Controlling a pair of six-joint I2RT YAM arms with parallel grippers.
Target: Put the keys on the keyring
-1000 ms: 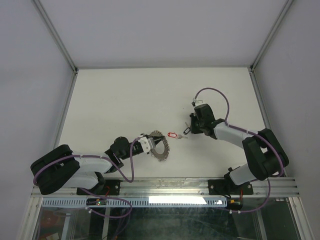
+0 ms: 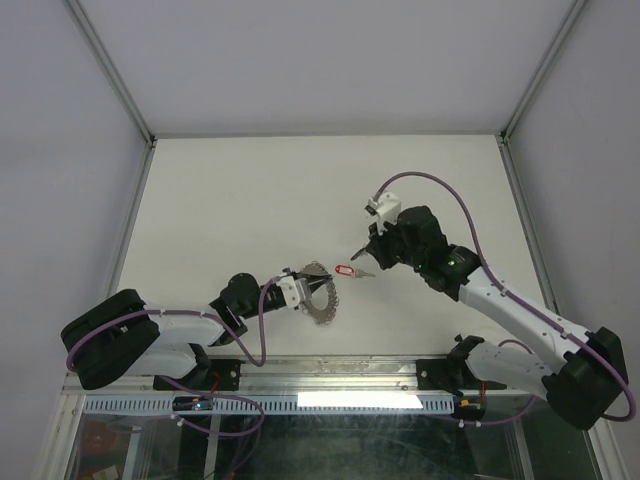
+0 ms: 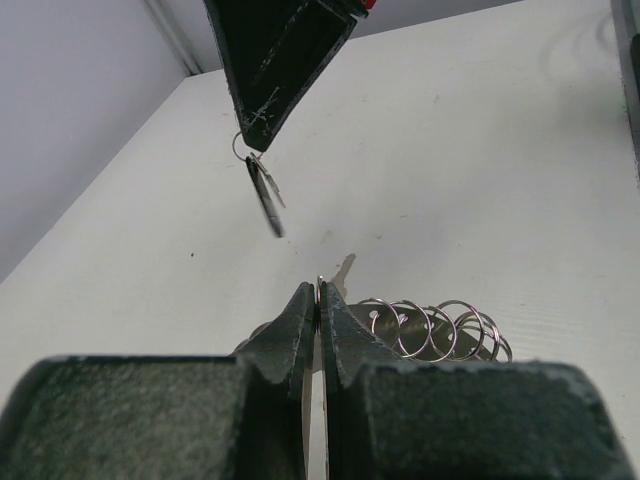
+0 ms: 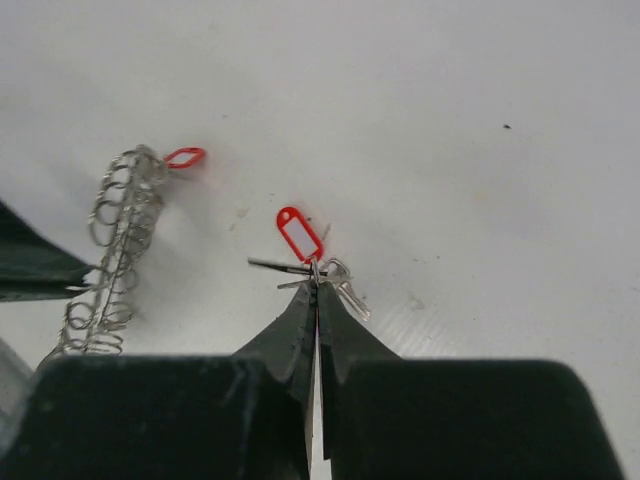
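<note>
In the top view the coil keyring [image 2: 320, 293] forms a loop at the table's middle. My left gripper is shut at its near side, a thin bit of wire showing at the fingertips. My right gripper is shut on a thin ring that carries a key bunch with a dark tag; in the left wrist view this dark tag [image 3: 265, 198] hangs above the table. A red tag [image 4: 299, 234] with keys [image 4: 349, 293] lies beneath, between the coil and my right gripper.
At the coil's end, in the right wrist view, there is a red piece [image 4: 185, 157]. The white table [image 2: 240, 200] is bare at the back and left. Both arms stand close to the table's middle.
My right gripper has shifted left and appears raised, carrying the dark-tagged bunch, now tilted, closer to the coil. My left arm, the coil and the red-tagged keys are unchanged.
</note>
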